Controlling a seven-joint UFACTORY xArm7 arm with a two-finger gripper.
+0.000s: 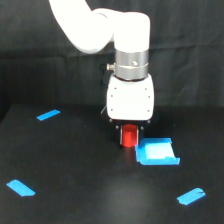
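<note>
A red object point(129, 135) is seen right below the white hand of my arm, in the middle of the camera view. My gripper point(129, 128) points straight down at it. The fingers are small and dark here, so whether they touch the red object or merely stand around it cannot be told. Just to the right is a small pale patch with blue edges point(157, 150), close beside the red object. Whether it is a shallow box or a taped area is unclear.
Blue strips lie on the dark table point(90, 175): one at the far left point(48, 115), one at the near left point(20, 188) and one at the near right point(190, 196). The table's left side and front middle are otherwise clear. A dark curtain hangs behind.
</note>
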